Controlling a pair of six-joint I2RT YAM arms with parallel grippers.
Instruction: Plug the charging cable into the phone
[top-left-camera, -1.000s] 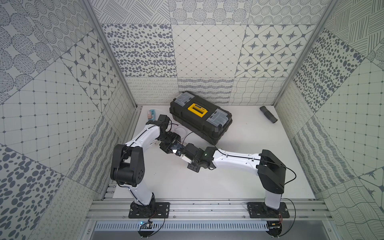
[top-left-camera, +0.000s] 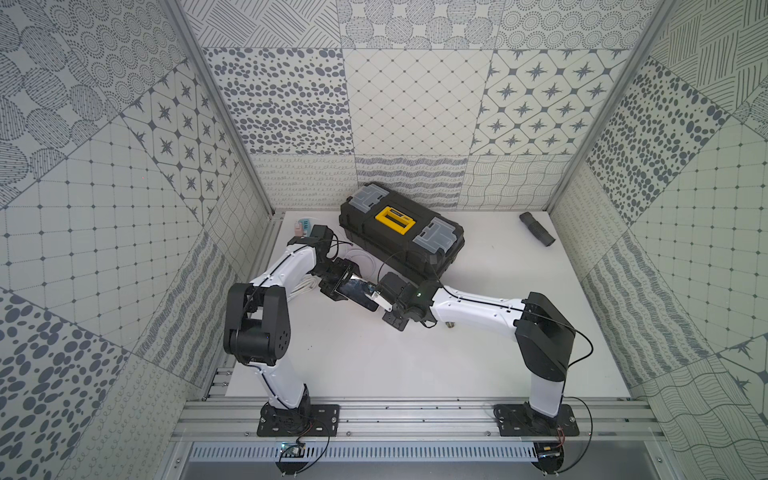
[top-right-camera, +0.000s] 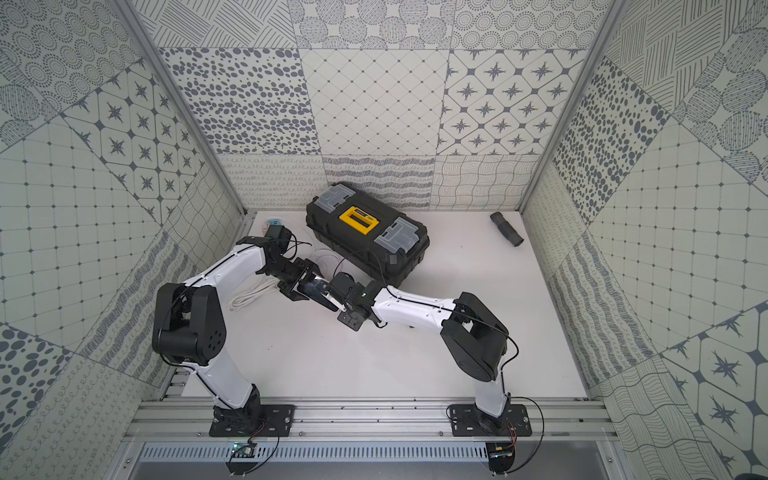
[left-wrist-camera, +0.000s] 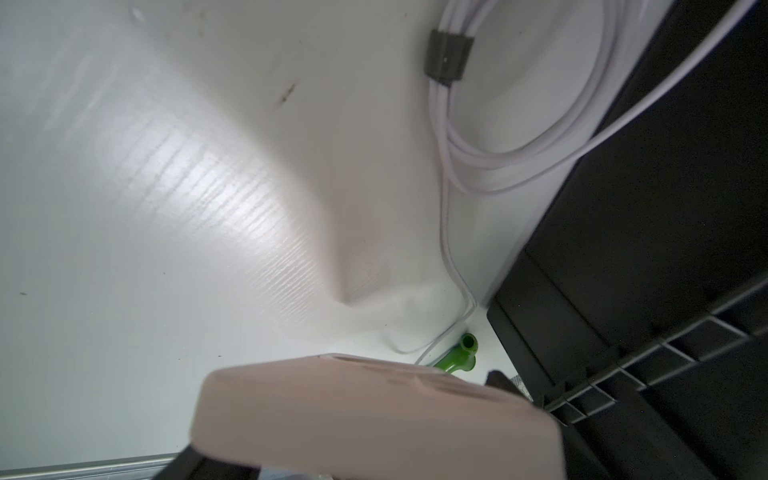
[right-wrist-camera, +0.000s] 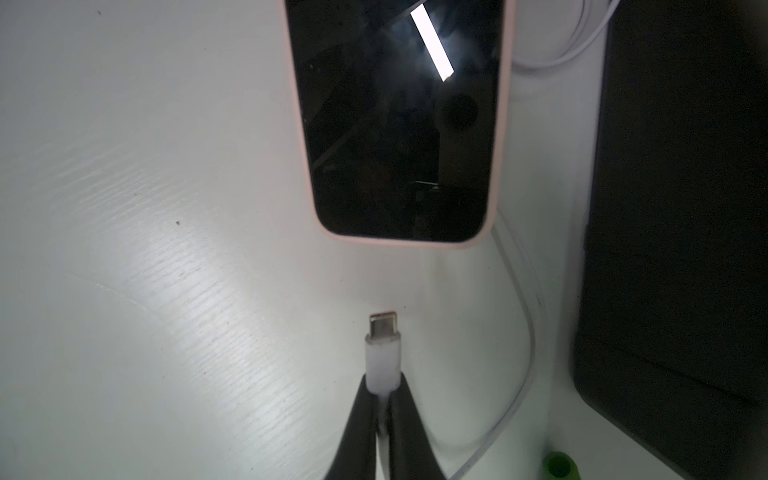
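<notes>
The phone (right-wrist-camera: 400, 144), with a black screen and a pale pink case, is held above the table by my left gripper (top-left-camera: 344, 285). In the left wrist view the pink case (left-wrist-camera: 384, 424) covers most of that gripper; only dark finger parts (left-wrist-camera: 208, 468) peek out beside it. My right gripper is shut on the white charging cable plug (right-wrist-camera: 383, 356), whose metal tip points at the phone's bottom edge. A clear gap separates tip and edge, and the tip sits slightly left of the edge's middle in the right wrist view. The port itself is not visible.
A large black toolbox (top-left-camera: 400, 232) stands close behind both grippers. Coiled white cable (left-wrist-camera: 512, 156) lies on the table beside it, near a green object (left-wrist-camera: 460, 354). A dark cylinder (top-left-camera: 537, 229) lies far right. The front of the table is free.
My right gripper has shifted right and toward the toolbox, showing more of the phone between the grippers. The left gripper and phone have moved and turned slightly.
</notes>
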